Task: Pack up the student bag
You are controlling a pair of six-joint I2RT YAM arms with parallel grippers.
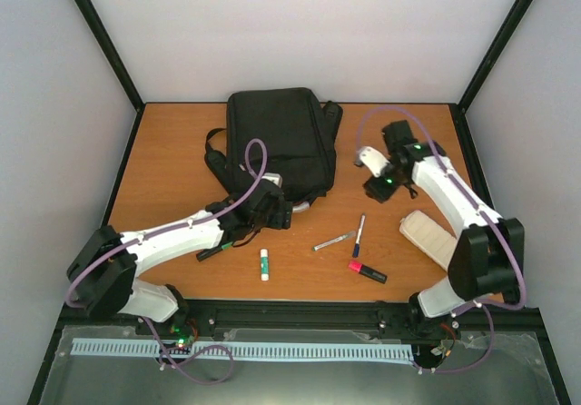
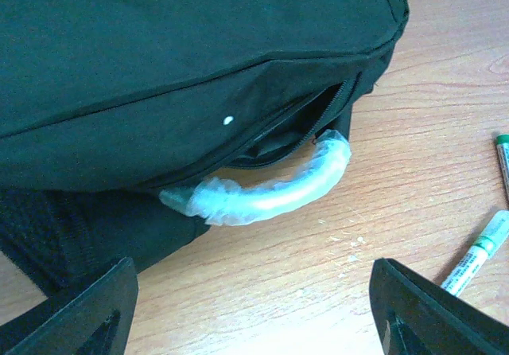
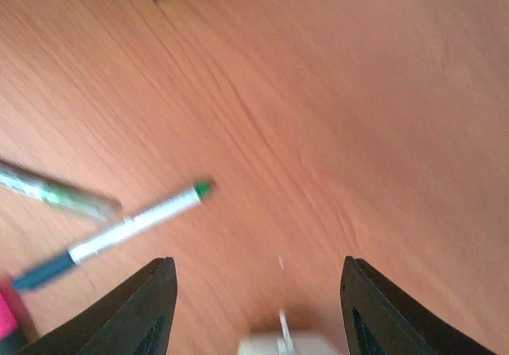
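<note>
The black bag (image 1: 277, 137) lies at the back centre, its clear handle (image 2: 282, 192) at the front edge. My left gripper (image 1: 277, 214) hangs open at that edge, nothing between its fingers. My right gripper (image 1: 381, 189) is over bare table right of the bag, fingers apart and empty. Below it lie a silver pen (image 1: 334, 241), a white-and-blue pen (image 1: 359, 234) and a pink-capped black marker (image 1: 367, 271). A glue stick (image 1: 264, 264) stands out at front centre. A beige pencil case (image 1: 427, 238) lies at the right.
A dark object with some green (image 1: 214, 251) is partly hidden under my left arm. The back right of the table is clear. Walls and a black frame border the table.
</note>
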